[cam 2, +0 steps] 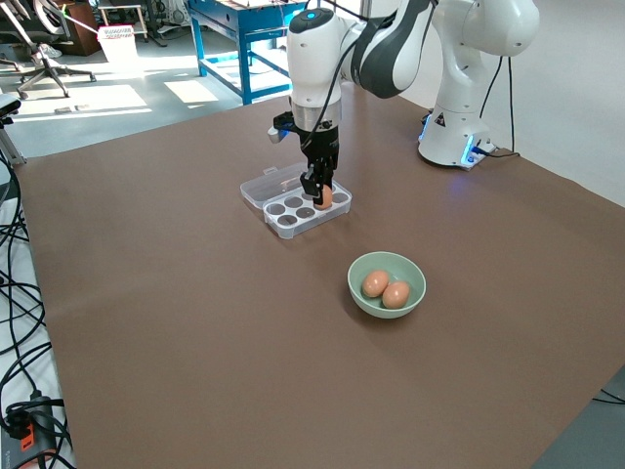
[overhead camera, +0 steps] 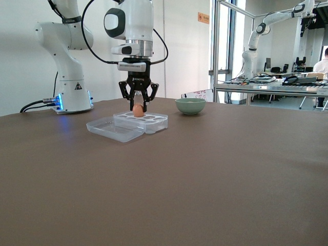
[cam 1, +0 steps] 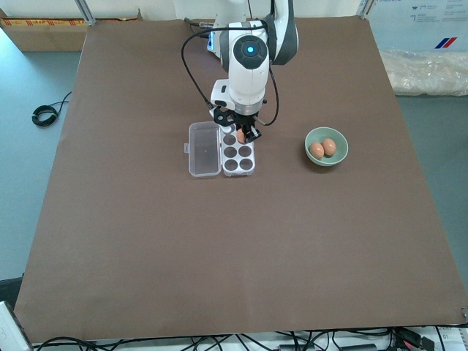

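A clear egg box (cam 1: 238, 159) with round compartments lies open at the table's middle, its empty lid (overhead camera: 110, 130) beside it. My black gripper (overhead camera: 138, 101) is low over the box, around a brown egg (overhead camera: 138, 110) that sits at one compartment; whether the fingers touch it I cannot tell. The egg shows also in the right view (cam 2: 325, 199), partly behind the gripper. A pale green bowl (cam 2: 386, 307) holds two brown eggs (cam 2: 375, 283), to the right of the box in the left view.
The brown table (cam 1: 241, 256) is clear in front of the box and bowl. The arm's base (overhead camera: 74, 100) stands at the back. Cables run along the table's edge, off the top.
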